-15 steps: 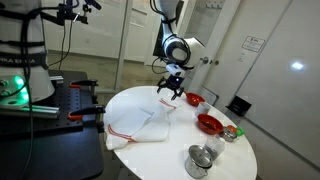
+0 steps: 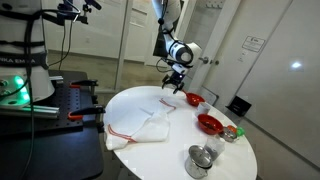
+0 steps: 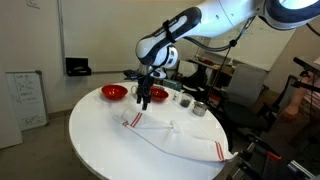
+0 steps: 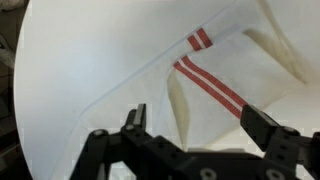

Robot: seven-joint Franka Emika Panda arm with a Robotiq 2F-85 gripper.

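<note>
A white cloth with red stripes (image 2: 140, 128) lies loosely spread on the round white table, wide and rumpled at one end. In exterior view 2 the cloth (image 3: 180, 139) stretches across the tabletop, with my gripper (image 3: 148, 101) above its far left end. In the wrist view my gripper stands open, the fingers wide apart and nothing held between them. Below it, the cloth (image 4: 215, 95) shows a folded-over corner and red stripes. My gripper (image 2: 172, 87) appears near the far side of the table in exterior view 1.
Two red bowls, one nearer (image 2: 209, 125) and one farther (image 2: 194, 98), stand along the table's edge. A metal pot (image 2: 198, 160) and a clear glass (image 2: 215, 146) are close by. The white tabletop (image 3: 100, 145) is bare on the left in exterior view 2.
In exterior view 1 the arm and gripper have moved slightly to the right. The cloth and the bowls look unchanged.
</note>
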